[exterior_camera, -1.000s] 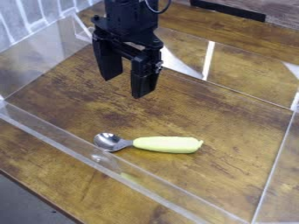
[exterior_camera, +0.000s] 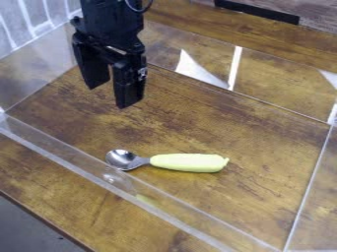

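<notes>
A spoon with a silver bowl and a thick pale yellow-green handle lies on the wooden surface inside a clear-walled enclosure. My black gripper hangs above and behind the spoon, toward the upper left, apart from it. Its two fingers point downward with a gap between them, and I see nothing held there.
Clear plastic walls border the work area at front, right, back and left. The wooden floor around the spoon is bare. A white slatted object stands beyond the back left.
My gripper has moved left across the upper part of the view. The spoon lies where it was.
</notes>
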